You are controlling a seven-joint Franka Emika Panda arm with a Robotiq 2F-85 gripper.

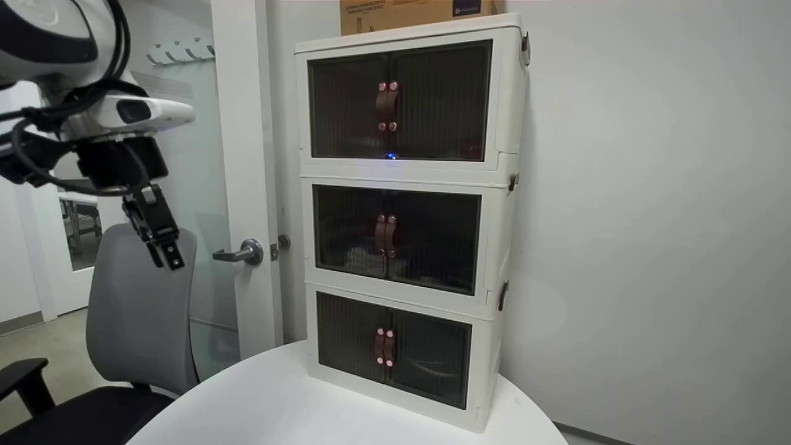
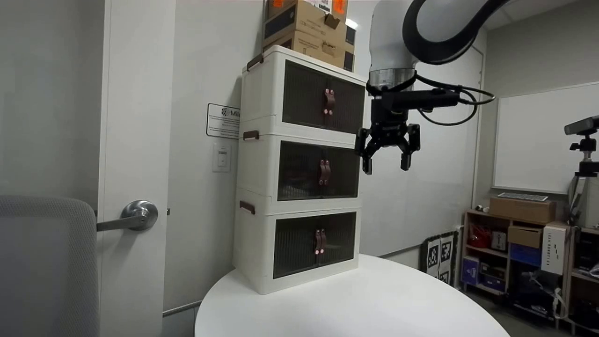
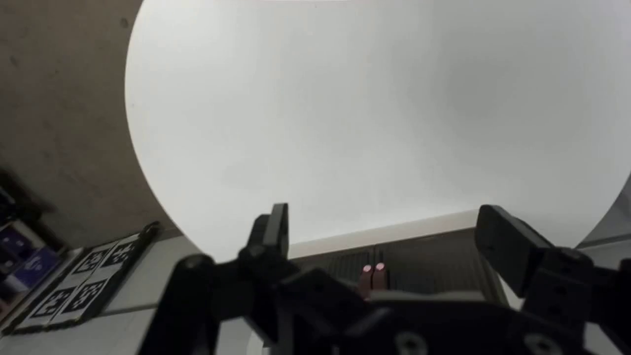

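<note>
A white cabinet of three stacked units (image 1: 408, 173) stands on a round white table (image 1: 259, 400). Every unit has a pair of dark ribbed doors, all shut. Paired brown leather handles mark the middle of the top doors (image 1: 348, 104), the middle doors (image 1: 437, 237) and the bottom doors (image 1: 437, 348). In exterior view 2 my gripper (image 2: 386, 163) hangs in the air in front of the cabinet, fingers apart and nothing between them. The wrist view looks down past the open gripper to the tabletop and the bottom unit's handles (image 3: 372, 277).
Cardboard boxes (image 2: 311, 33) sit on top of the cabinet. A grey chair (image 1: 141, 296) and a door with a lever handle (image 1: 241, 253) are to the left in exterior view 1. Bare tabletop lies in front of the cabinet.
</note>
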